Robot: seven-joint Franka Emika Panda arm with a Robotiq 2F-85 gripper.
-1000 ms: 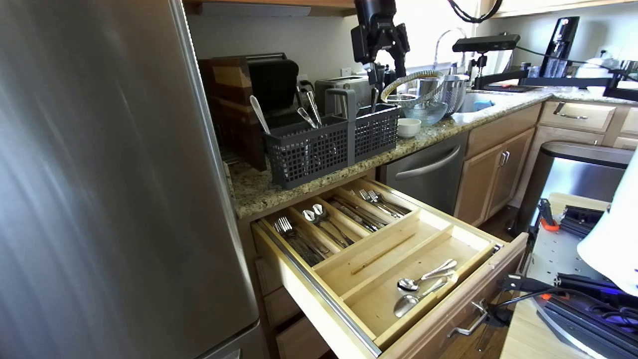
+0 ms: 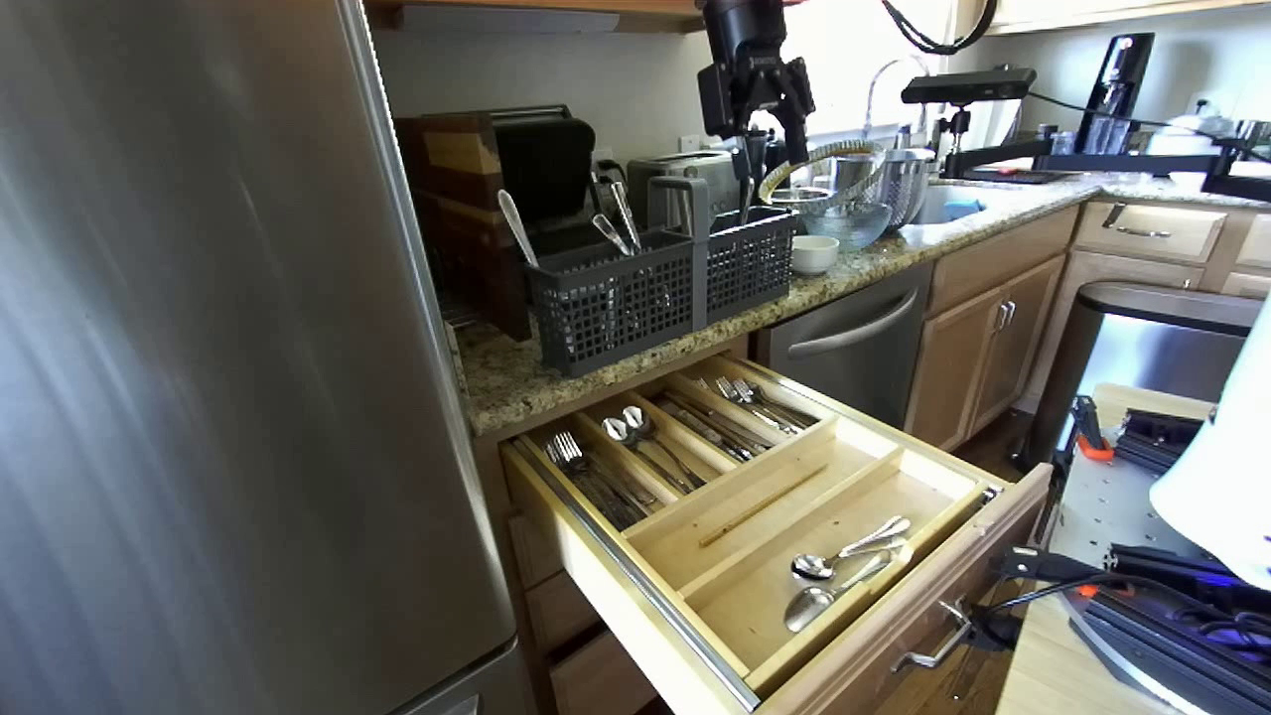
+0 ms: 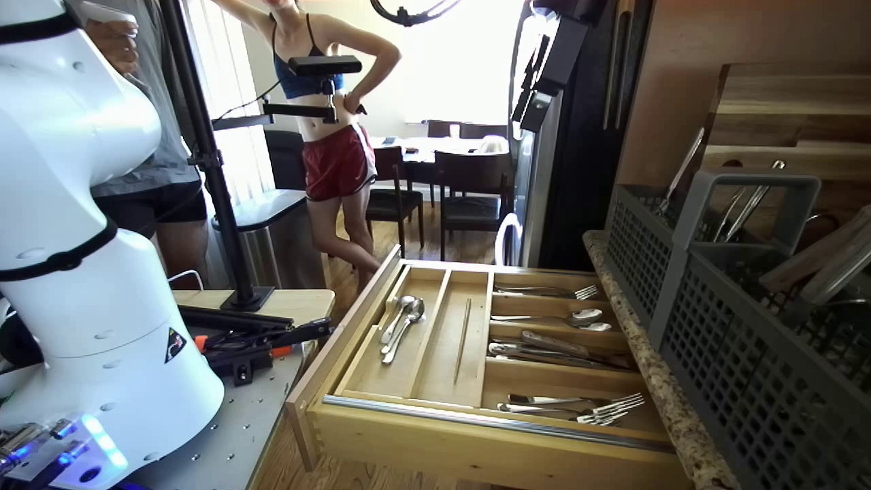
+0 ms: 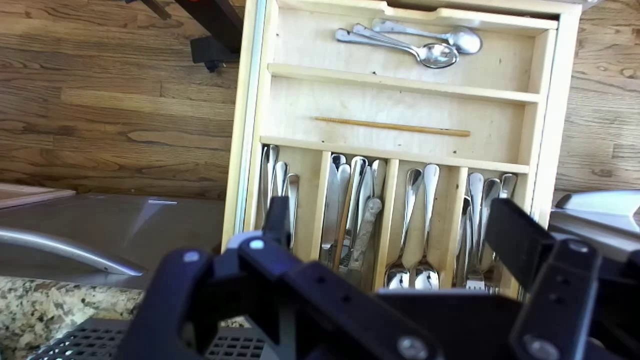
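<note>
In exterior view 1 my gripper [image 2: 763, 129] hangs over the right half of the grey cutlery basket [image 2: 620, 300], pointing down with its fingers spread. Utensil handles [image 3: 833, 261] stick up out of that basket half in exterior view 2. Nothing shows between the two fingertips in the wrist view, where the fingers stand wide apart. The pulled-out wooden drawer [image 4: 402, 84] lies beyond them. Its back compartments hold forks [image 2: 567, 453], spoons [image 2: 632, 427] and knives [image 4: 360, 204]. Several loose spoons [image 4: 438, 56] lie in the front compartment, and a chopstick [image 4: 393, 126] in the one behind it.
A small white bowl [image 2: 815, 254] and a glass bowl [image 2: 848, 224] stand right of the basket. Behind it are a toaster [image 2: 667, 179] and wooden boards [image 2: 459, 214]. The fridge [image 2: 238, 357] rises at the left. Two people stand beyond the drawer in exterior view 2.
My gripper has come down slightly in exterior view 1. Basket, drawer and cutlery look unchanged.
</note>
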